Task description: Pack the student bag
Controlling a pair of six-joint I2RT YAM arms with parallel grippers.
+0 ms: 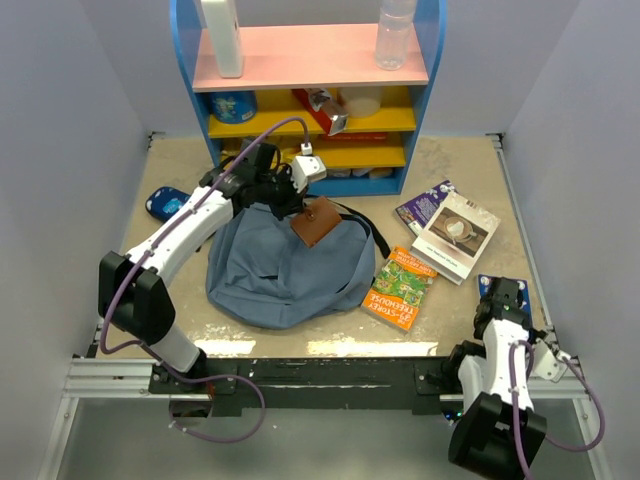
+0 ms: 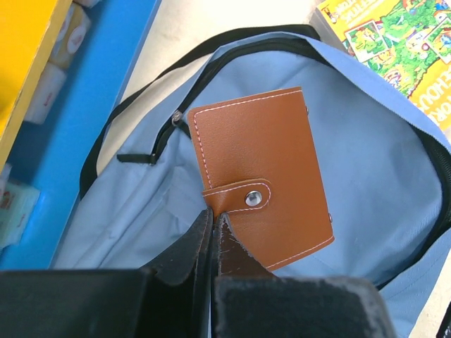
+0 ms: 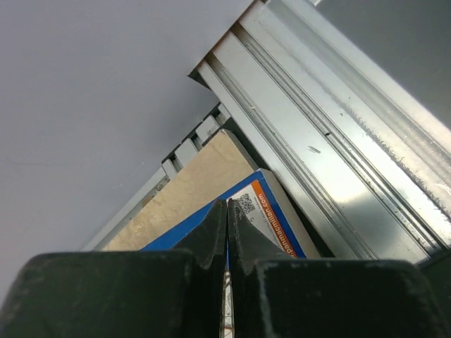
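A brown leather wallet [image 2: 271, 169] with a snap strap is pinched by its edge in my left gripper, above the blue bag [image 1: 285, 270]. The bag lies flat on its side, its black zipper [image 2: 176, 120] partly undone. Down at the front right, my right gripper is shut over a blue-edged book [image 3: 271, 211], nothing visible between its fingers. The arm hides much of that book from above. On the table lie an orange-green book [image 1: 400, 288], a white book with a cup picture [image 1: 456, 235] and a purple book [image 1: 428, 205].
A shelf unit [image 1: 310, 55] with a bottle [image 1: 396, 35] and other goods stands at the back. Left of the bag is a dark blue pencil case [image 1: 168, 204]. Metal rails [image 3: 303, 127] and a wall close in on my right gripper.
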